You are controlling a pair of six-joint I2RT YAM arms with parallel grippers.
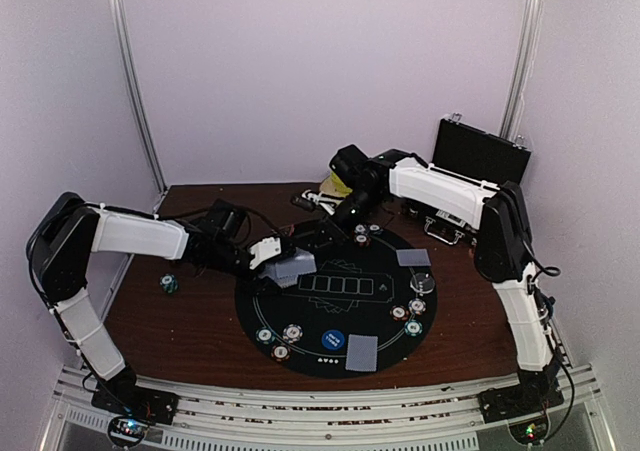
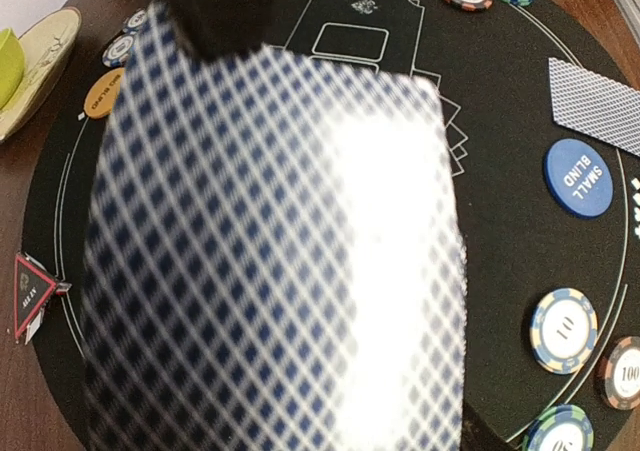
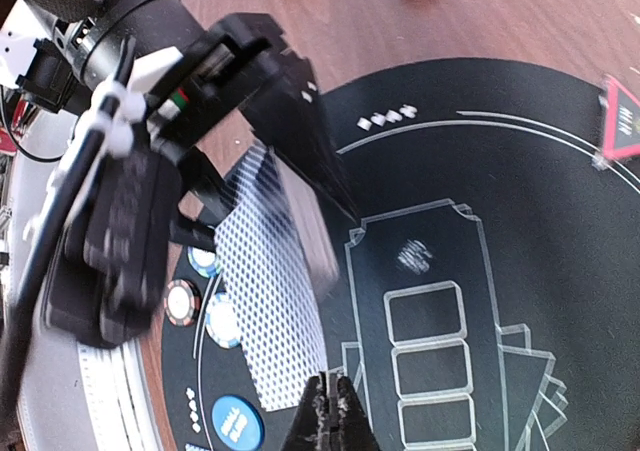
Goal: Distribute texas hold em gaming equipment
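Blue-checked playing cards (image 2: 230,251) fill much of the left wrist view. In the top view they are at my left gripper (image 1: 268,269) over the mat's left part; the right wrist view shows them between its black fingers, whose exact opening is unclear. My right gripper is shut with nothing visible between its fingers, above the mat near its back. Other card piles (image 1: 362,353) lie at the front and right of the poker mat (image 1: 370,281), with a blue small blind disc (image 1: 333,339) and several chips (image 1: 292,333).
A black case (image 1: 478,153) stands open at the back right. A plate with a yellow bowl (image 2: 8,66) is behind the mat. Loose chips (image 1: 169,283) lie on the wood at the left. The mat's middle is clear.
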